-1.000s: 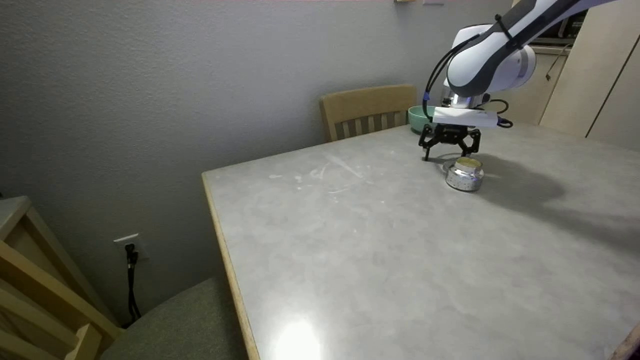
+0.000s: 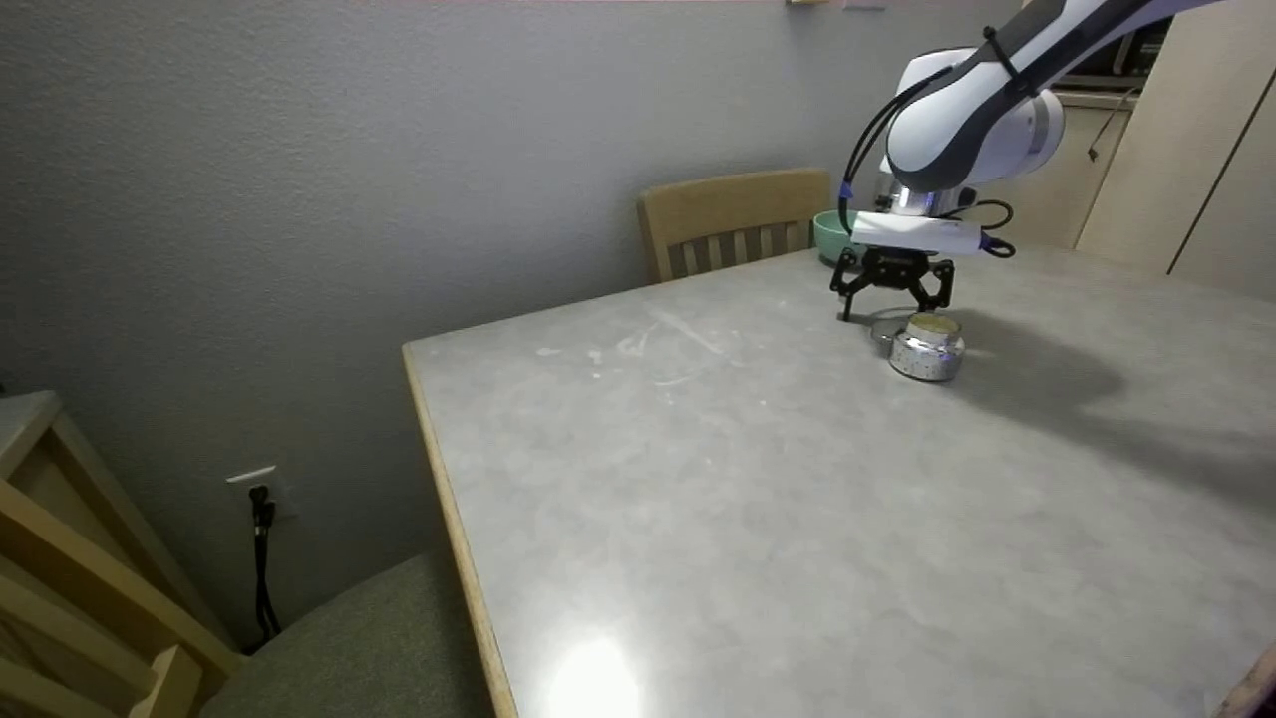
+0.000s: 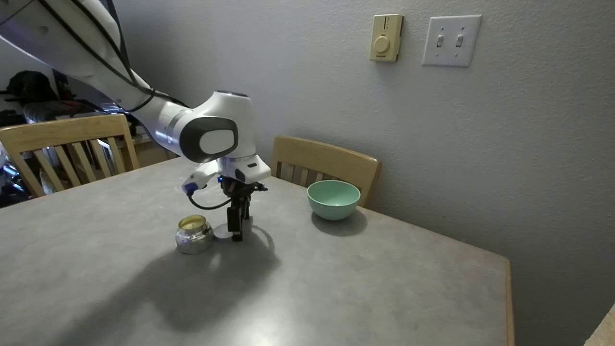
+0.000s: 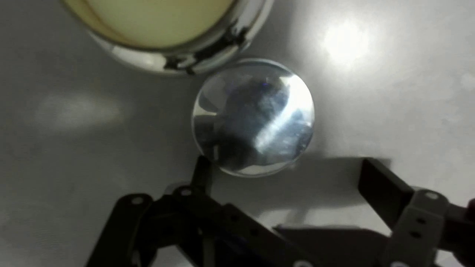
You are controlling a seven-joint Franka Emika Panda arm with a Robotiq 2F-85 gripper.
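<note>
A silver candle jar (image 2: 928, 349) with pale yellow wax (image 4: 156, 20) stands upright on the table. Close beside it lies a round, shiny lid (image 4: 254, 118), flat on the tabletop; exterior view 2 shows the same lid (image 3: 222, 232) between jar and gripper. My gripper is open and pointing down, with nothing held. In the wrist view its left finger (image 4: 202, 172) is at the lid's lower left edge, while the right finger (image 4: 378, 187) stands well clear of it. Whether the left finger touches the lid I cannot tell.
A green bowl (image 3: 334, 200) sits near the wall-side edge, in front of a wooden chair (image 3: 325, 161). The grey table (image 2: 742, 503) is broadly clear elsewhere. Walls rise behind it.
My gripper has shifted slightly left in exterior view 1. The lid has also slid a little left there, showing more beside the jar, which has not moved.
</note>
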